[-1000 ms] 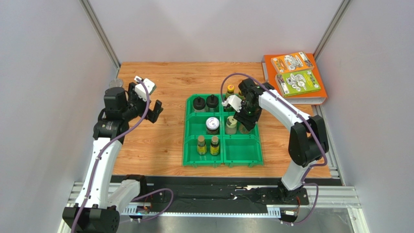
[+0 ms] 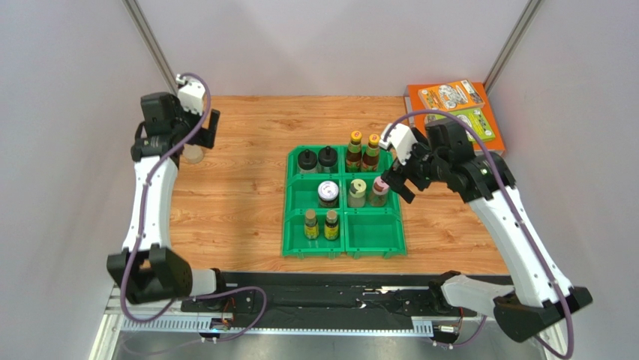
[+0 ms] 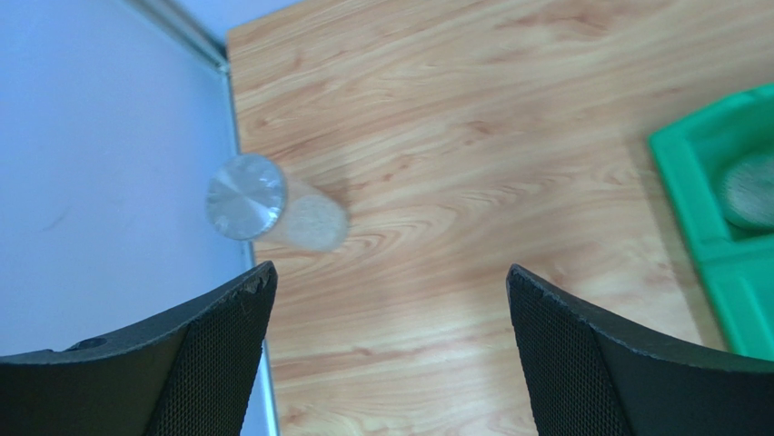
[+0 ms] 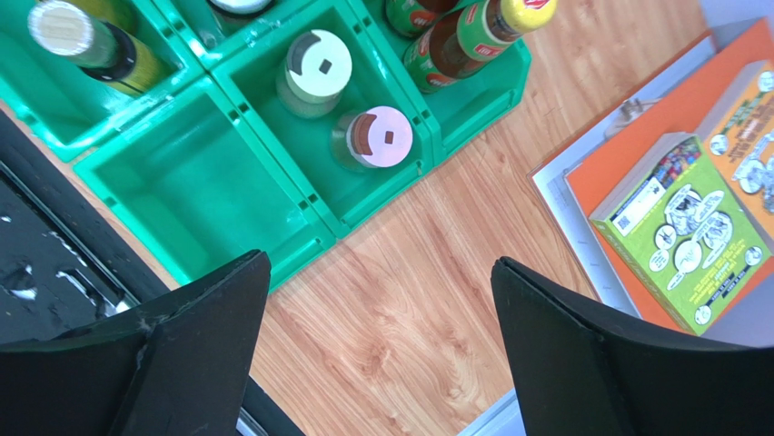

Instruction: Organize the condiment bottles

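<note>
A six-compartment green tray [image 2: 373, 236] holds black-capped jars [image 2: 307, 161], two brown bottles [image 2: 354, 154], a white-lidded jar [image 2: 328, 193], two yellow-labelled bottles [image 2: 310, 229], a cream-topped shaker [image 4: 315, 68] and a pink-topped shaker [image 4: 382, 138]. The front-right compartment is empty. In the left wrist view, a silver-lidded jar [image 3: 246, 196] stands outside the tray at the left table edge; my left gripper is open above it, nothing between its fingers. My right gripper stands open over the tray's right side, also empty.
Books [image 2: 461, 124] lie on an orange board at the back right. The wooden table is clear between the silver-lidded jar and the tray. Walls border the table at the back and sides.
My left arm has swung back and leftward toward the silver-lidded jar. My right gripper has risen and moved right, away from the shakers, uncovering the pink top.
</note>
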